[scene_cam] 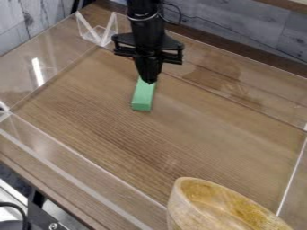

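Note:
A black robot arm with my gripper (147,70) reaches down from the top centre. The gripper is over the upper end of a green rectangular block (143,97) lying on the wooden table (108,144). Its fingertips are small and dark, and whether they are open, shut or touching the block I cannot tell.
A yellow bowl-like object (216,207) sits at the bottom right edge. Clear plastic pieces stand at the upper left corner and left edge. A grey wall runs along the back. The middle and right of the table are clear.

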